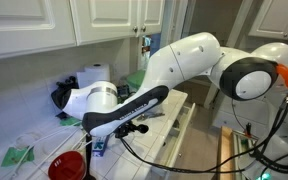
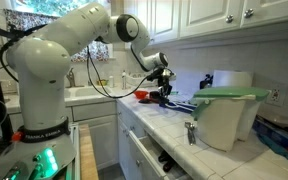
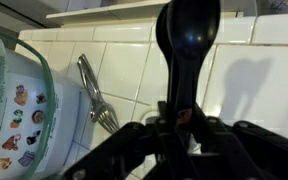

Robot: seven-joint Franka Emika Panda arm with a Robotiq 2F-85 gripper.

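My gripper is shut on the handle of a black spoon-like utensil (image 3: 192,32), whose rounded head points up and away from the fingers in the wrist view. The same dark utensil (image 1: 136,128) juts to the right from the gripper in exterior view 1, over the white tiled counter. Exterior view 2 has the gripper (image 2: 165,88) small and far off, above the counter's far part. The fingers' exact contact with the handle is partly hidden in shadow.
A silver fork (image 3: 100,98) lies on the tiles beside a white container with a green rim (image 3: 24,125). A red bowl (image 1: 68,166) is at the counter's left end. In exterior view 2, a drawer (image 2: 144,155) stands pulled out below the counter.
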